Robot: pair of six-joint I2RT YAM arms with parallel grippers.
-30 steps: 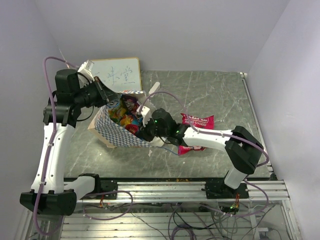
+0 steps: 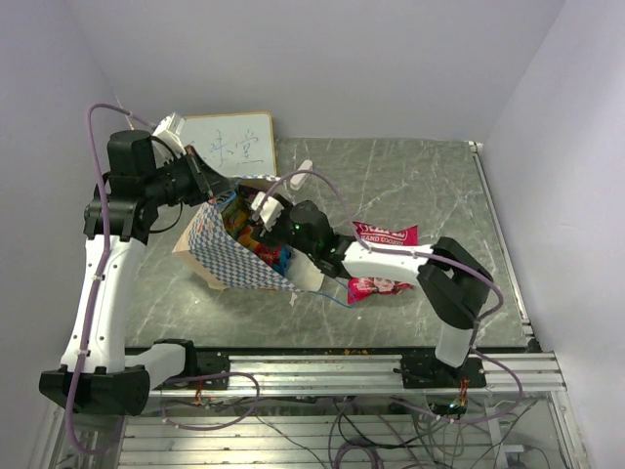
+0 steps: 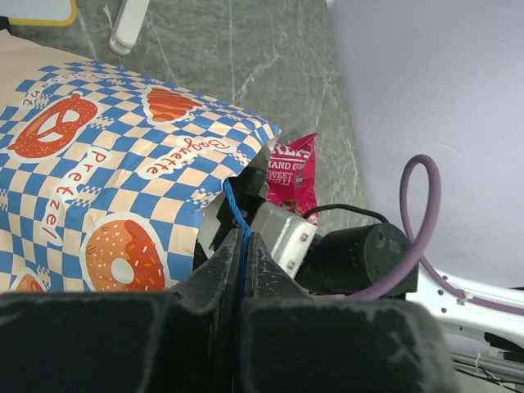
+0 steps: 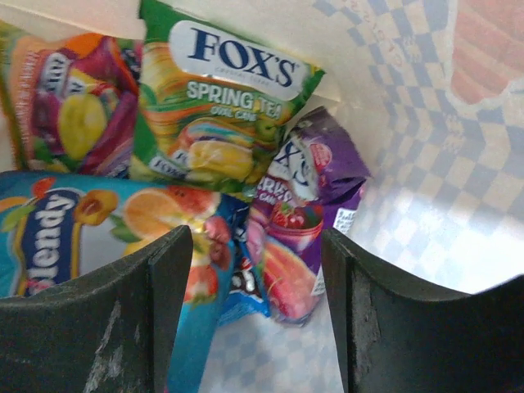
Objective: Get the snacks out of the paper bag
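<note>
The paper bag (image 2: 239, 259), blue-and-white checked, lies tilted with its mouth facing right. Its blue cord handle (image 3: 235, 209) runs down between the fingers of my left gripper, which is shut on it at the bag's upper edge. At the bag's mouth my right gripper (image 2: 262, 220) stands open. In the right wrist view, a green Fox's candy packet (image 4: 225, 94), a purple packet (image 4: 299, 217) and a blue candy packet (image 4: 106, 229) lie inside the bag. The purple one shows between the open fingers, and whether they touch it I cannot tell.
A red snack packet (image 2: 386, 234) lies on the grey table right of the bag, partly under my right arm. Behind are a whiteboard (image 2: 229, 142) and a white eraser-like object (image 2: 301, 174). The table's back right is clear.
My right gripper has moved left and toward the back, from the front lower corner of the bag's mouth to its middle. The left arm and bag have hardly moved.
</note>
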